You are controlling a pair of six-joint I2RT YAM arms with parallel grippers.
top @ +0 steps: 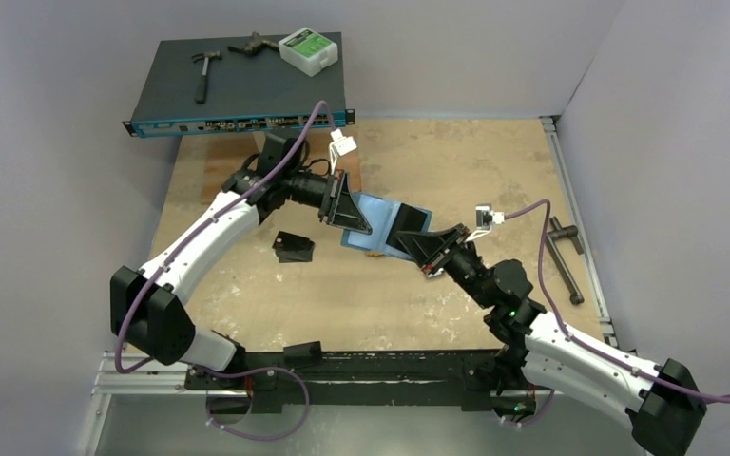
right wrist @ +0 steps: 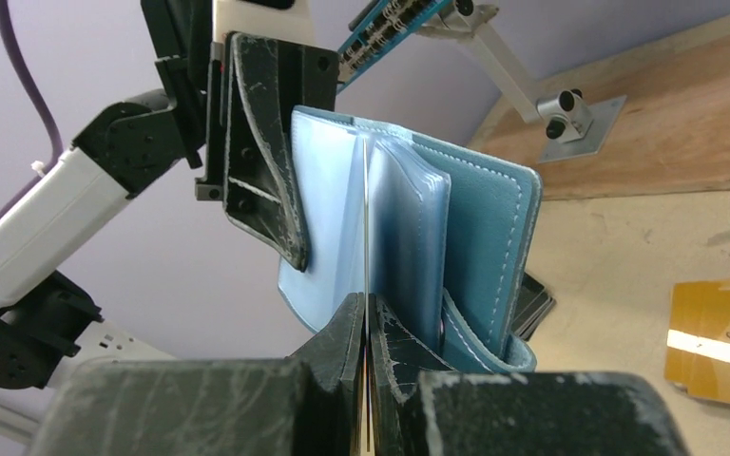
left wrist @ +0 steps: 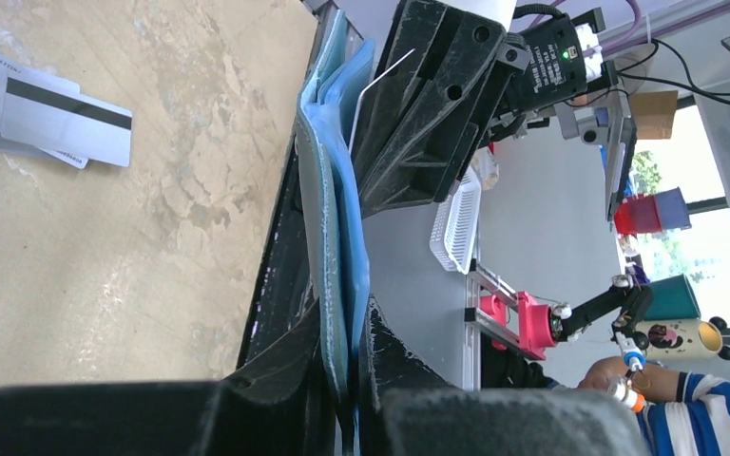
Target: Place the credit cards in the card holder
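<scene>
My left gripper (top: 365, 224) is shut on the light-blue card holder (top: 368, 209), held open above the table. A dark card (top: 410, 222) overlaps the holder's right side in the top view; my right gripper (top: 405, 243) is shut on its lower edge. From the right wrist, the card (right wrist: 366, 218) appears edge-on as a thin upright line, close to the holder's inner flap (right wrist: 416, 223). Whether its far edge is inside a pocket, I cannot tell. The left wrist view has the holder (left wrist: 328, 171) edge-on, the card (left wrist: 371, 87) a thin line beside it.
Black cards (top: 294, 248) lie on the table at left. White cards (left wrist: 67, 114) lie loosely stacked below, and a yellow card (right wrist: 722, 332) lies flat. A dark case (top: 247, 81) spans the back left; a metal tool (top: 565, 261) lies at the right edge.
</scene>
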